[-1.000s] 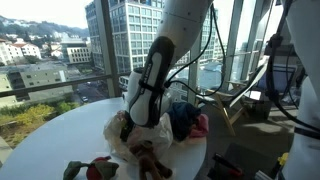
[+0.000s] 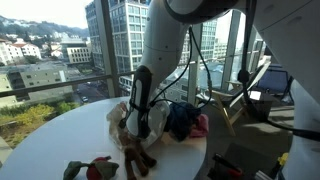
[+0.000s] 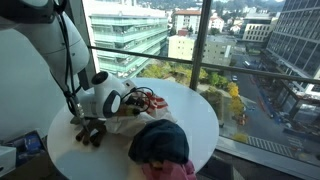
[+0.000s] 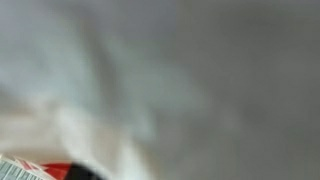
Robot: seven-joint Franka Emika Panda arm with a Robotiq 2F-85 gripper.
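Observation:
My gripper (image 2: 137,135) points down at the front of a crumpled translucent plastic bag (image 2: 115,113) on the white round table. It is open; its fingertips are hard to make out. A brown soft toy (image 2: 140,158) lies just below and in front of it, close to the fingers; whether they touch cannot be seen. In the wrist view the blurred pale bag (image 4: 110,90) fills most of the picture, very near the camera. A red and white printed item (image 4: 35,168) shows at the lower left corner.
Dark blue cloth (image 3: 160,142) and pink cloth (image 3: 165,170) lie beside the bag near the table edge. A red and green soft object (image 2: 92,169) lies at the front left. The table's left part (image 2: 50,140) is otherwise bare. Windows stand behind.
The arm has shifted slightly, with the gripper now more upright and lower by the brown toy. The bag looks pushed or shifted around it. The cloths have stayed put.

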